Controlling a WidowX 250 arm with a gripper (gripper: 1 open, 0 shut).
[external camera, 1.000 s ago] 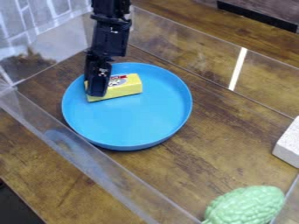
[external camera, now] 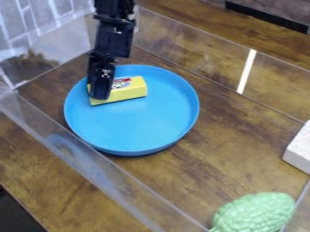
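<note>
A black gripper (external camera: 101,83) reaches down from the top left to a yellow box (external camera: 129,90) with a printed label. The box lies on a round blue plate (external camera: 133,125), toward its upper left part. The gripper's tips are at the left part of the box; whether they are open or shut on it is hard to tell.
A white block (external camera: 299,145) sits at the right edge and a green textured object (external camera: 252,212) at the bottom right. Clear panels border the wooden surface at left and back. Bare wood (external camera: 224,127) lies to the right of the plate.
</note>
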